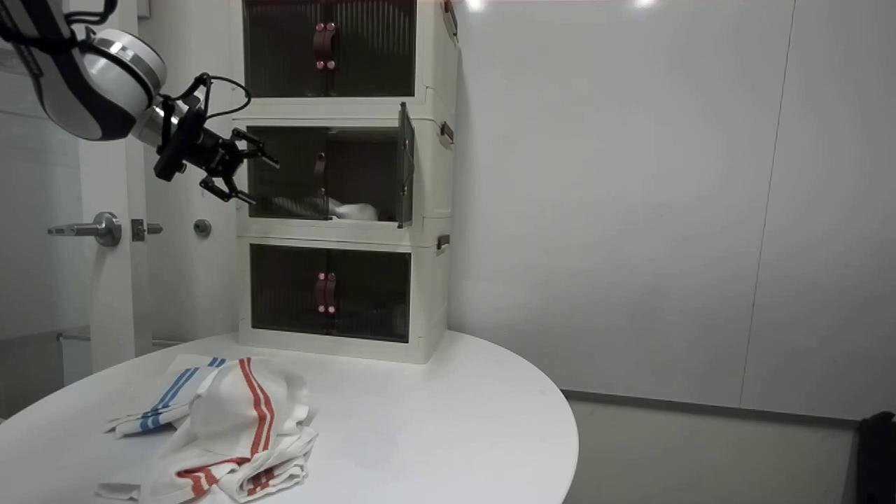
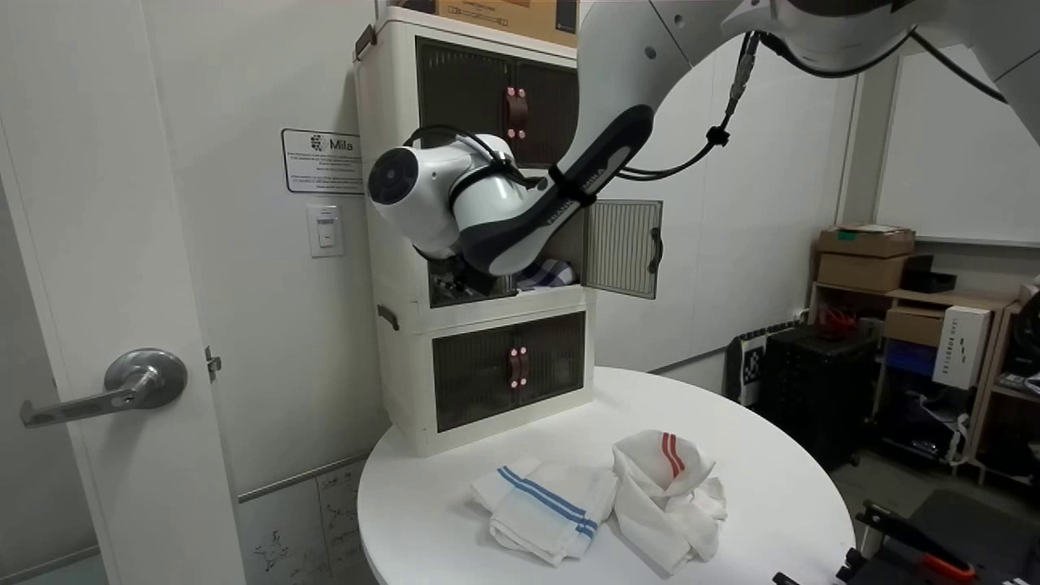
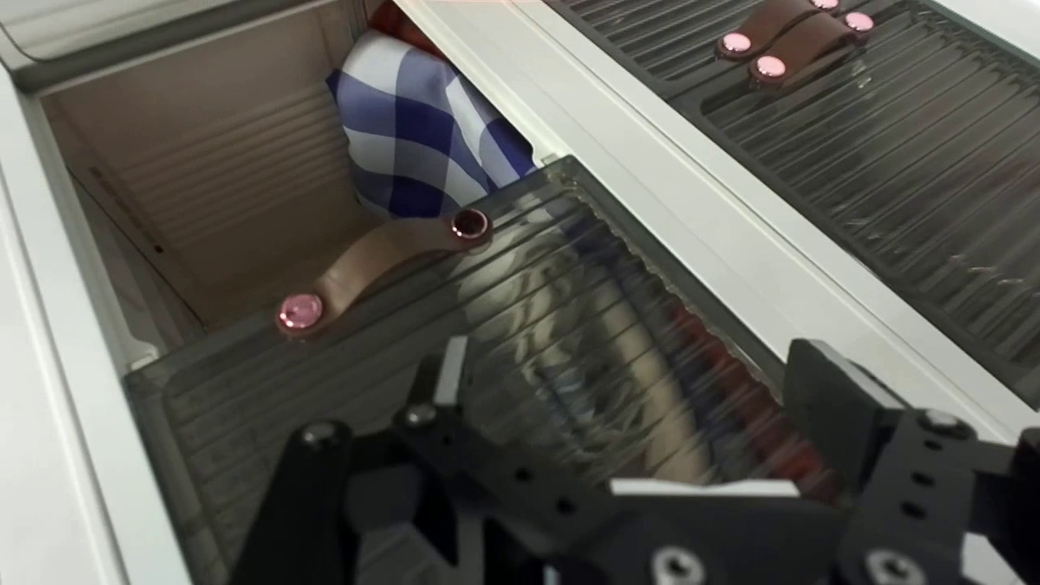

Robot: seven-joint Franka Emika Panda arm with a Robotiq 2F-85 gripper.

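In exterior view 1 my gripper (image 1: 264, 182) hangs open in front of the left door (image 1: 290, 168) of the middle cabinet compartment, with nothing between its fingers. That door is closed, while the right door (image 1: 405, 168) stands swung outward. From the wrist, the closed door's brown leather handle (image 3: 375, 263) lies beyond my spread fingers (image 3: 450, 375). A blue and white checked cloth (image 3: 414, 127) shows in the open half, and more fabric appears behind the ribbed pane. In exterior view 2 the arm hides the gripper.
Two towels lie on the round white table (image 1: 437, 420): one blue-striped (image 2: 551, 507), one crumpled and red-striped (image 2: 673, 497). Upper doors (image 1: 369, 50) and lower doors (image 1: 290, 290) are closed. The table's right side is clear; a room door with a lever handle (image 1: 88, 229) stands left.
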